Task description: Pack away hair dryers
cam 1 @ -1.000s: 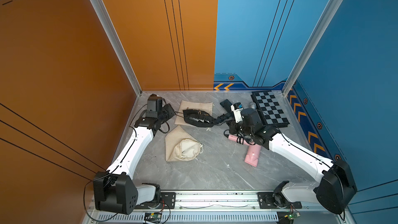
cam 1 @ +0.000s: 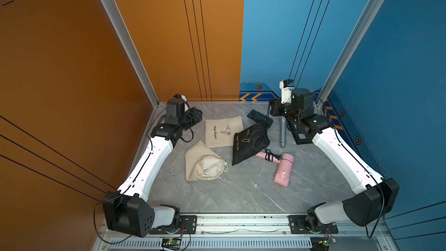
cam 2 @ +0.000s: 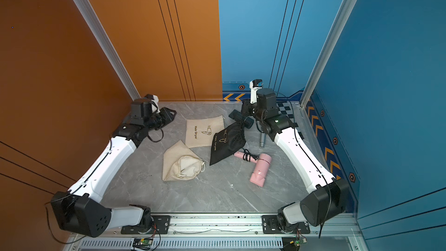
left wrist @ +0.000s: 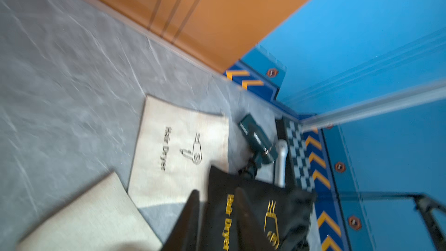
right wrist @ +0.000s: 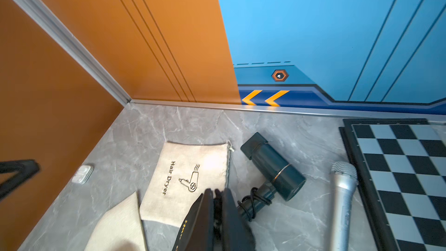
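My right gripper, shut, holds up the black drawstring bag [cam 1: 248, 144] by its cord, over the table's middle. My left gripper [cam 1: 195, 116] is at the left above the table, its fingers blurred and apart in the left wrist view. A beige Hair Dryer bag [right wrist: 185, 176] lies flat behind a second, open beige bag [cam 1: 199, 167]. A dark green hair dryer [right wrist: 285, 181] lies at the back, cord wrapped. A pink hair dryer [cam 1: 284, 172] lies at the front right.
A silver microphone [right wrist: 342, 204] and a checkerboard [right wrist: 408, 167] lie on the right. The left and front of the table [cam 1: 241, 195] are mostly bare marble.
The black bag has swung from lying sideways over the beige bag to hanging toward the front, lettering showing. My right arm has risen from the middle; my left gripper has moved slightly right since about a second ago.
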